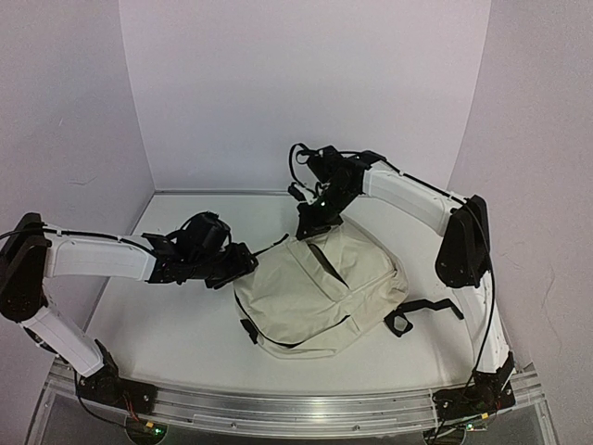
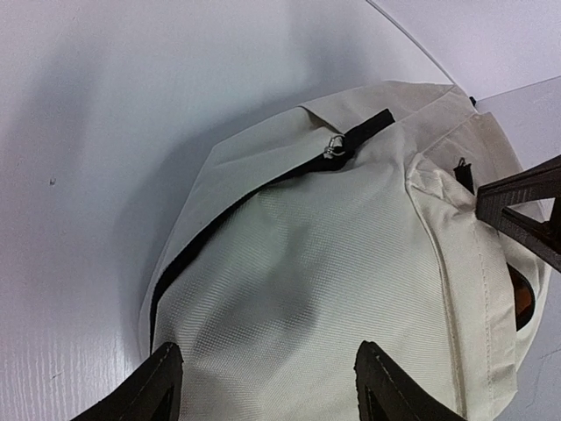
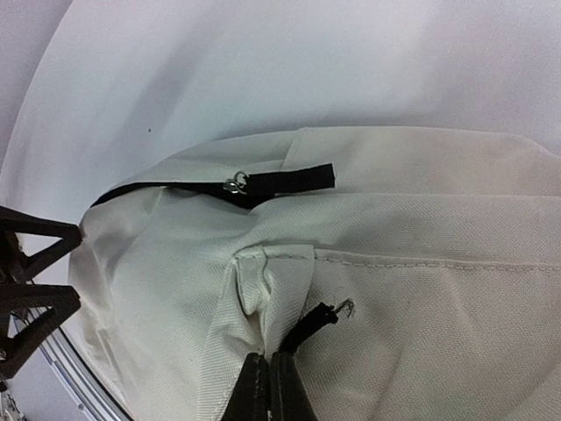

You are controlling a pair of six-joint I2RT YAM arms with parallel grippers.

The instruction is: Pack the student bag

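A cream fabric bag (image 1: 306,297) with black zip and strap lies flattened on the table. My right gripper (image 1: 310,232) is at its back edge; in the right wrist view its fingertips (image 3: 285,381) are together at a black cord pull (image 3: 311,324) beside a seam, shut on it. A zipper pull (image 3: 289,180) lies on the far flap. My left gripper (image 1: 246,264) is over the bag's left side; in the left wrist view its fingers (image 2: 153,390) stand wide apart above the fabric, holding nothing.
A black strap with a buckle (image 1: 398,322) lies on the table at the bag's right. Bare table (image 1: 148,334) shows to the left and behind. White walls enclose the back and sides; a metal rail runs along the front edge.
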